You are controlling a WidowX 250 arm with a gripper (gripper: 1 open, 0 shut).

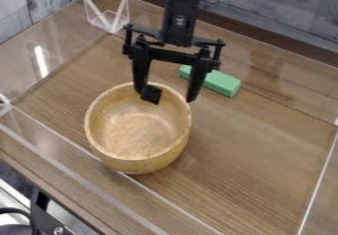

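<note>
My black gripper (169, 73) hangs from the top centre over the back rim of a round, pale wooden bowl (137, 130). It stands open, its two dark fingers wide apart, one above the bowl's back left, the other to the right of it. A small dark shape (152, 95) shows at the bowl's back rim; I cannot tell what it is. A green rectangular block (216, 81) lies behind and right of the gripper.
A clear plastic piece (106, 12) sits at the back left. The wooden table (258, 165) is clear on the right and front right. Dark cables lie off the left front edge.
</note>
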